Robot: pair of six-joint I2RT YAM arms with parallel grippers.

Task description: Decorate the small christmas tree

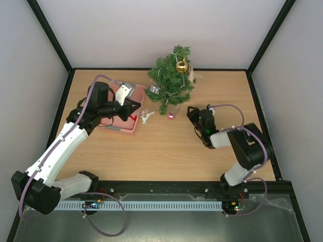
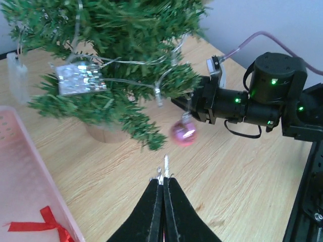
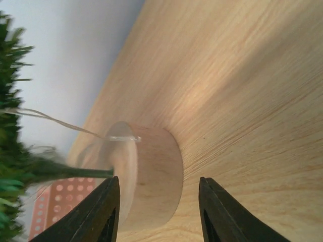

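The small Christmas tree (image 1: 171, 75) stands at the back middle of the table on a round wooden base (image 3: 156, 176). It bears a gold ball (image 1: 182, 66), a silver gift box (image 2: 81, 78), a wire garland, a pink ball (image 2: 184, 132) hanging low and a clear ornament (image 2: 18, 80). My left gripper is shut left of the tree, a small silvery-white ornament held at its fingertips. From its tips hangs a small silvery-white ornament (image 1: 146, 115). Right of the tree, my right gripper is open and empty, with the base beyond its fingers.
A pink basket (image 1: 132, 130) with a red ribbon (image 2: 48, 222) inside stands left of the tree, partly under the left arm. The table's front middle (image 1: 151, 156) is clear. A wall rises behind the tree.
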